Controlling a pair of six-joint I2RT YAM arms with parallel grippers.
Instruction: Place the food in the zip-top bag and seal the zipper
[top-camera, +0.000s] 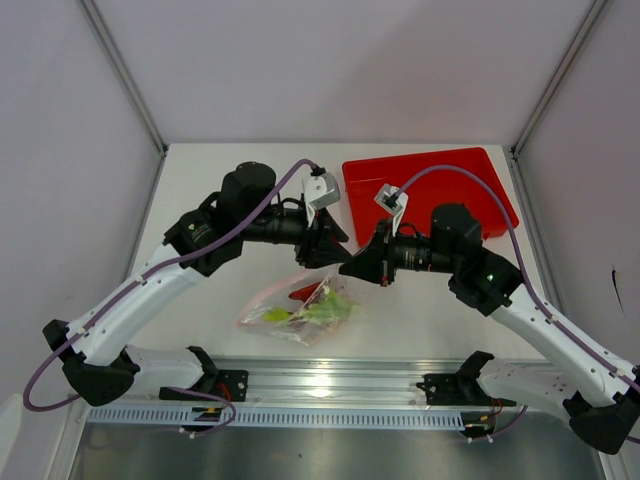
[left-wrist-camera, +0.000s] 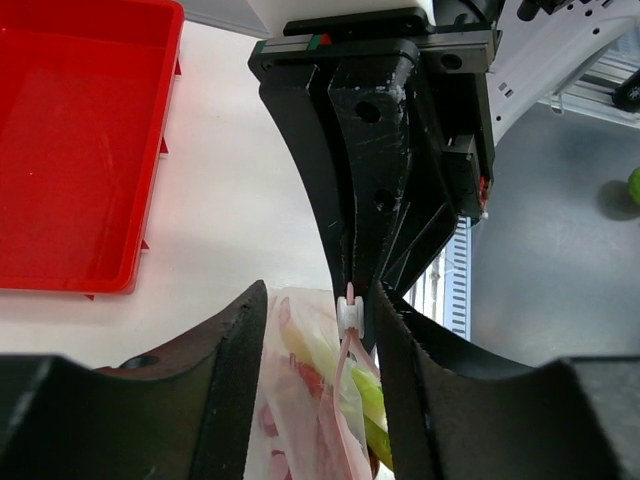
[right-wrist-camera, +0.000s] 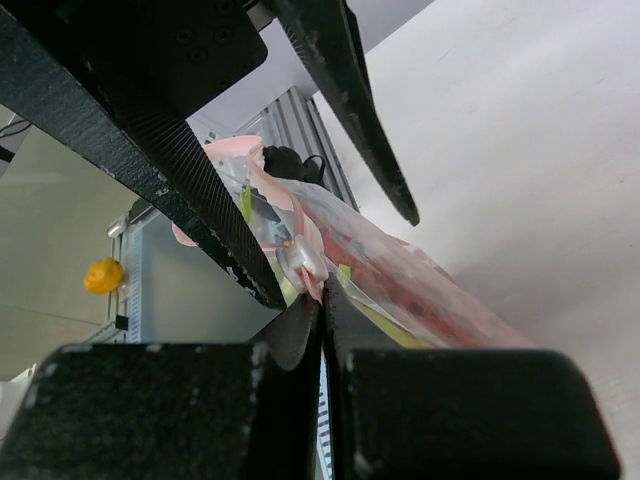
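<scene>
A translucent pink-trimmed zip bag (top-camera: 295, 310) holding red and green food lies on the white table, its top edge drawn up between the grippers. My right gripper is shut at that edge, on the pink zipper strip by its white slider (left-wrist-camera: 350, 315). My left gripper stands part open just beside it, the slider and strip between its fingertips in the left wrist view; whether it touches them I cannot tell.
A red tray (top-camera: 420, 175) sits at the back right of the white table. Its back left is clear. The metal rail (top-camera: 320, 380) runs along the front edge.
</scene>
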